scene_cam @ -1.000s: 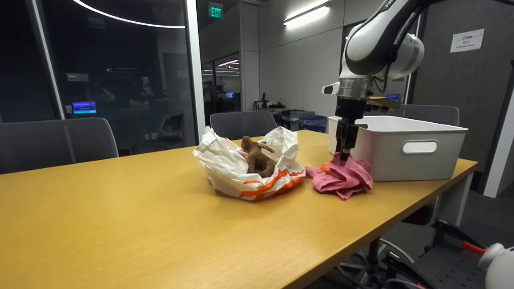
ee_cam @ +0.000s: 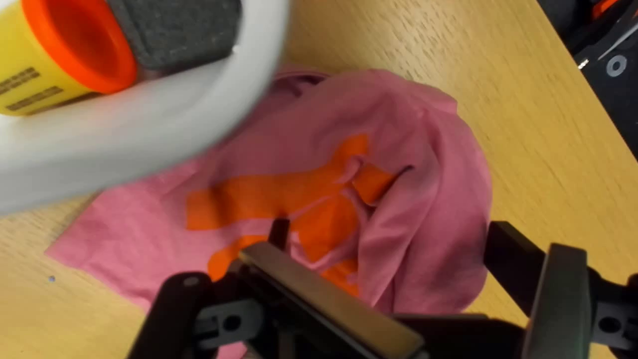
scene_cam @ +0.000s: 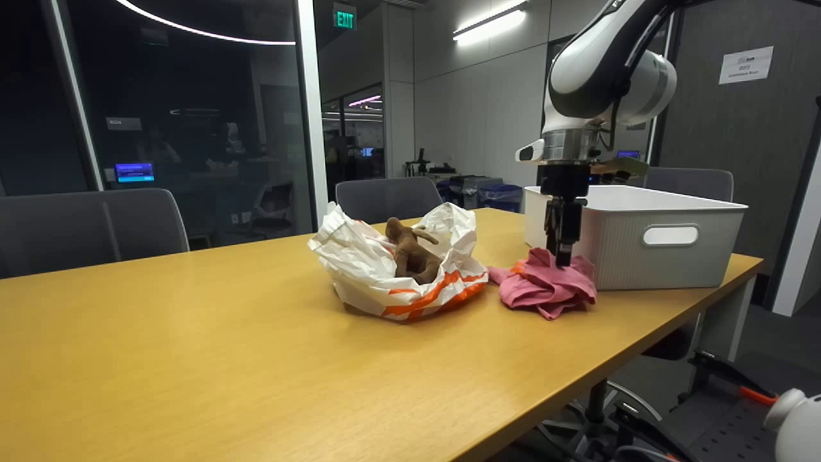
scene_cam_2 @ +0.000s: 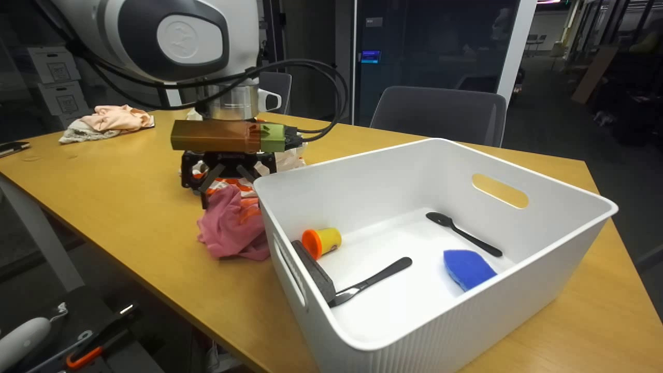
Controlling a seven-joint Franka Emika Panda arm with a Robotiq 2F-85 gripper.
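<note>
A crumpled pink cloth [scene_cam: 548, 286] with an orange print lies on the table, against the near end of the white bin [scene_cam_2: 435, 146]. Over the cloth my gripper [scene_cam: 564, 258] points down, open, its tips at about the height of the cloth's top folds. The wrist view has the cloth [ee_cam: 412, 155] spread beneath and between the parted fingers; whether they touch it, I cannot tell. Behind the cloth, in the second exterior view, the gripper [scene_cam_2: 231, 186] is partly covered by the bin's corner.
Inside the bin are a yellow tub [scene_cam_2: 329, 240], a black spoon [scene_cam_2: 466, 234], a black knife [scene_cam_2: 379, 277], a dark block [scene_cam_2: 312, 271] and a blue sponge [scene_cam_2: 467, 268]. A white bag [scene_cam: 354, 269] holding a brown plush toy [scene_cam: 414, 258] stands beside the cloth. The table's left part has peach and whitish cloths lying on it.
In exterior view 1 my gripper has shifted slightly right and lower, and hangs more upright. The cloth, bag and bin look unmoved.
</note>
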